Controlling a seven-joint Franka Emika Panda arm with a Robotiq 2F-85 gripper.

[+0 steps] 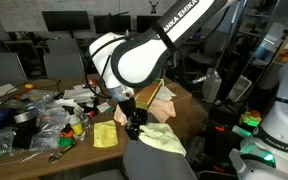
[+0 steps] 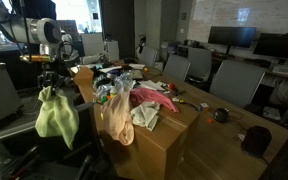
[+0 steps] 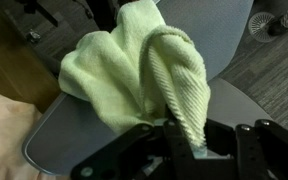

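Note:
A pale green cloth hangs from my gripper, which is shut on it; in the wrist view the cloth comes out from between the fingertips. The cloth drapes over the grey chair in front of the table in the first exterior view, where the gripper is at its upper left end. From the other side, the cloth hangs long and loose below the gripper.
A yellow cloth and a peach cloth lie on the wooden table. Plastic bags, bottles and other clutter fill its left side. In the second exterior view, a peach cloth hangs over the table edge.

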